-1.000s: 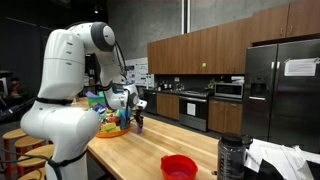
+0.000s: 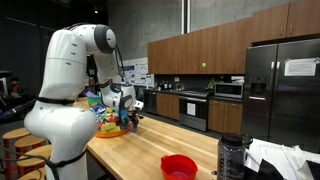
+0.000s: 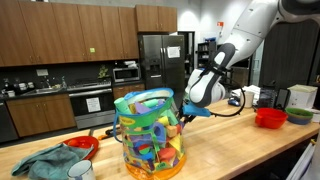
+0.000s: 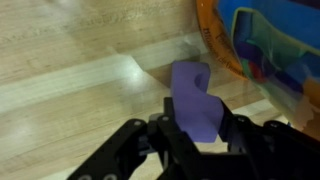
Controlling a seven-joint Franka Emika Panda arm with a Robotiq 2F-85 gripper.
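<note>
In the wrist view a purple block (image 4: 196,105) stands between the dark fingers of my gripper, which is shut on it. Light wood tabletop lies beneath. Close by on the right of that view is the colourful mesh bag of toys (image 4: 275,50) with its orange rim. From exterior view 2, the bag (image 3: 150,135) stands on the table full of bright pieces, and my gripper (image 3: 184,120) is low beside it. In exterior view 1 the gripper (image 2: 132,122) is small, just right of the bag, and its grasp is hard to make out.
A red bowl (image 2: 178,167) sits at the front of the table, near a black canister (image 2: 231,156). Another red bowl (image 3: 82,146), a grey-blue cloth (image 3: 52,162) and a white cup (image 3: 82,171) lie left of the bag. Mid-table wood is bare.
The white arm's wrist has turned and shifted slightly left in exterior view 1, staying low beside the bag. The other things there look unmoved.
</note>
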